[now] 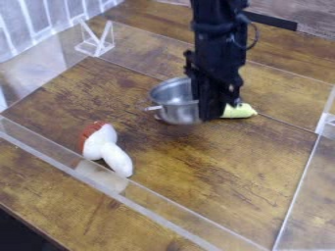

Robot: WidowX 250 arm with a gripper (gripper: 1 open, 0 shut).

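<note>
A steel pot (175,98) with a side handle is at the centre, partly behind my black gripper (213,103), whose tip is at its right side; whether the pot rests on the wood or is raised, I cannot tell. The gripper looks shut; what, if anything, is between its fingers is hidden. A pale green vegetable-like object (238,112) lies right of the pot. A white object with a red-brown end (108,152) lies at the lower left.
Clear low walls or strips edge the wooden surface (197,196). A white clip-like piece (94,44) is at the upper left. The front middle and right of the wood are free.
</note>
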